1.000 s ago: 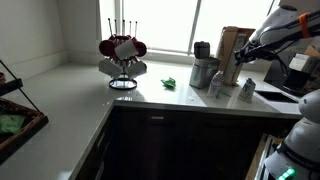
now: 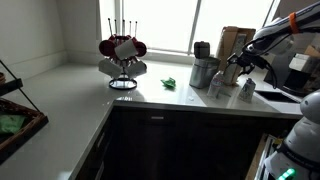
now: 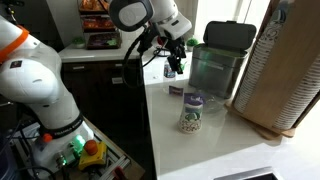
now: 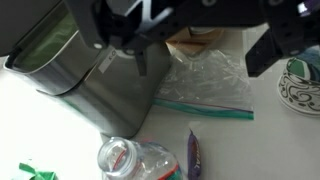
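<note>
My gripper is open, its fingers wide apart and nothing held between them. Below the gap in the wrist view lies a clear zip bag [image 4: 205, 88] with a blue-green seal. A patterned cup [image 4: 300, 88] is at the right edge, partly hidden by a finger. The clear bottle [image 4: 135, 160] and a small purple packet [image 4: 194, 152] appear lower down. In exterior view 2, the gripper [image 3: 164, 52] hangs above the counter, with the cup [image 3: 191, 115] standing nearer the camera.
A grey bin [image 2: 203, 73] stands beside the bottle [image 2: 215, 86], close to the gripper. Tall brown cardboard [image 3: 277, 65] rises behind. A mug rack [image 2: 123, 82] and a green item [image 2: 168, 83] are farther along; the counter's left stretch is clear.
The gripper has come down in exterior view 1. The objects on the counter look unmoved.
</note>
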